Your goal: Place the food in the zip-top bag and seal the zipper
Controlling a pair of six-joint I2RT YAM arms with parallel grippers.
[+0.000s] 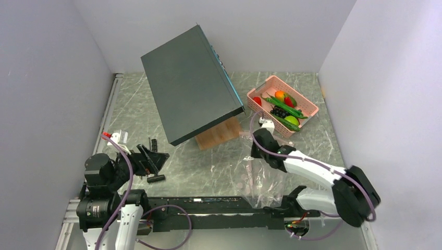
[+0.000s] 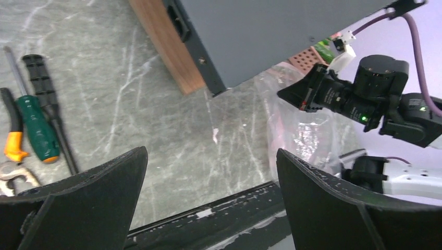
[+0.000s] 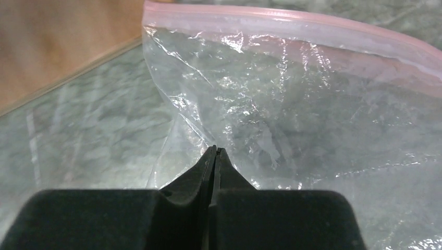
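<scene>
The clear zip bag (image 1: 260, 182) with pink zipper (image 3: 292, 15) lies flat at the front right of the counter. My right gripper is shut over the bag, its tips at the film below the zipper's left end; I cannot tell whether film is between them. The pink basket (image 1: 307, 109) behind it holds vegetables and fruit, including cucumbers, peppers and a tomato (image 1: 257, 100). My left gripper is open and empty above the left of the counter.
A large tilted dark metal case (image 1: 190, 83) stands at the back middle over a wooden board (image 1: 219, 135). Tools, including a screwdriver (image 2: 39, 130), lie at the left. The front middle counter is clear.
</scene>
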